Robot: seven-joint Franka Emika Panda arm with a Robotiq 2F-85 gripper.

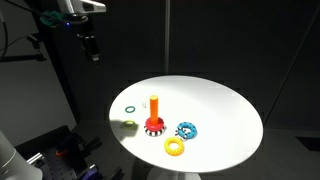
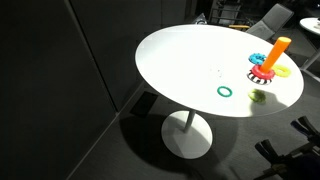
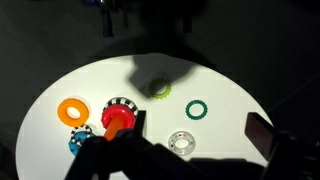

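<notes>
High above the left side of the round white table, my gripper hangs open, its dark fingers spread at the lower edge of the wrist view and nothing seen between them. A red ring [image 1: 155, 125] with a black-and-white striped edge sits around an upright orange post [image 1: 154, 107] on the table. Beside it lie a blue ring [image 1: 187, 130] with a black-and-white part and a yellow ring [image 1: 174, 146]. Nearer the arm are a yellow-green ring [image 3: 160, 88], a dark green ring [image 3: 197, 110] and a clear or whitish ring [image 3: 182, 143].
The white table top [image 2: 190, 50] is bare across its far side from the rings. Dark curtains stand behind it. Black stand parts [image 1: 70, 145] and cables lie near the arm's base at the lower left.
</notes>
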